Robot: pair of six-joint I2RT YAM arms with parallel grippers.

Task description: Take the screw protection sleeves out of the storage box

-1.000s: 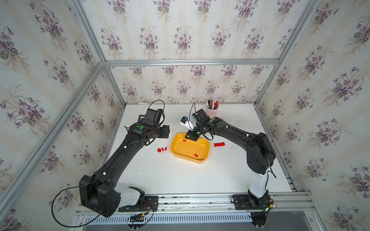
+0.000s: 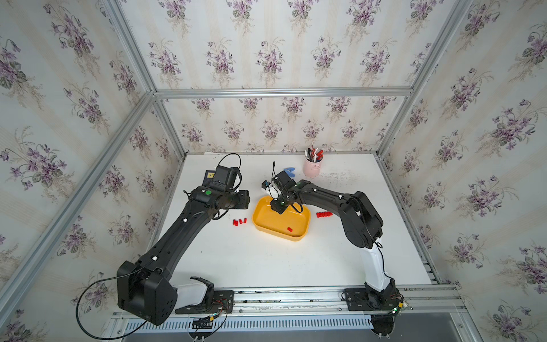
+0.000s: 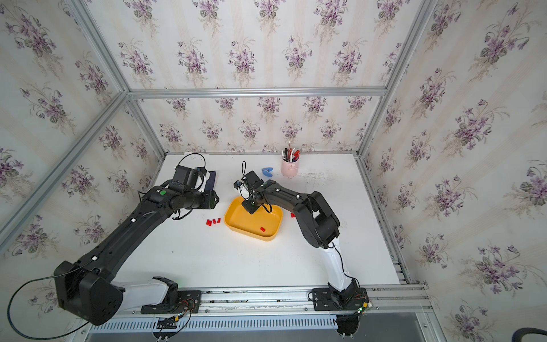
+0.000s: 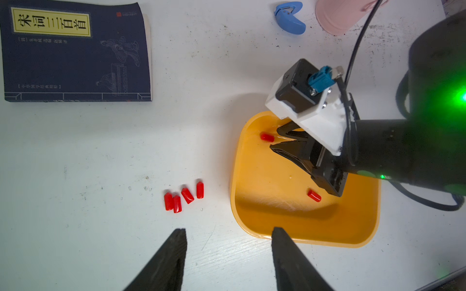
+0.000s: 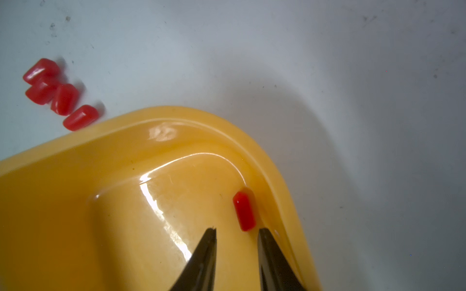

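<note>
A yellow storage box (image 2: 267,228) holds two red sleeves: one (image 5: 244,211) at the inside of a corner, another (image 4: 314,195) further across the floor. My right gripper hangs open inside the box, just by the corner sleeve, with nothing between its fingers. My left gripper is open and empty, above the table left of the box. In the left wrist view several red sleeves (image 4: 187,195) lie on the table left of the box. More red sleeves (image 2: 324,214) lie right of it.
A dark blue book (image 4: 72,58) lies at the back left. A blue object (image 4: 289,21) and a pink pen cup (image 2: 312,168) stand behind the box. The front of the table is clear.
The right arm has moved left and lower over the box, now hiding the corner sleeve in the top left view. The left arm has shifted slightly.
</note>
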